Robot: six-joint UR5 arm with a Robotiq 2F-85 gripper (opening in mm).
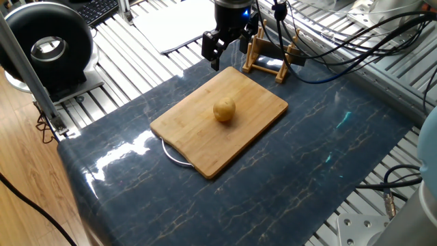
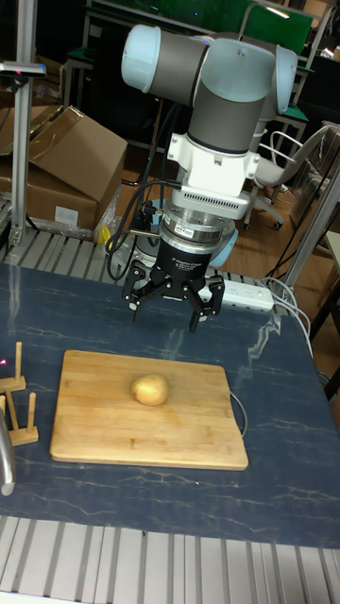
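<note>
A round yellow-brown potato [image 1: 224, 109] rests on a wooden cutting board [image 1: 188, 123], close to its middle. In exterior view 3 the same potato [image 2: 150, 390] sits towards the back half of the board [image 2: 110, 433]. My black gripper [image 2: 165, 314] hangs above the table behind the board, pointing down, its fingers spread wide with nothing between them. From exterior view 1 the gripper [image 1: 231, 57] appears past the board's far corner, apart from both board and potato.
A small wooden rack [image 1: 278, 68] stands beside the board, near the gripper, with dark cables [image 1: 328, 51] running behind it. A metal handle [image 1: 175, 157] sticks out from the board's end. Most of the dark marbled table cover [image 1: 293, 171] is bare.
</note>
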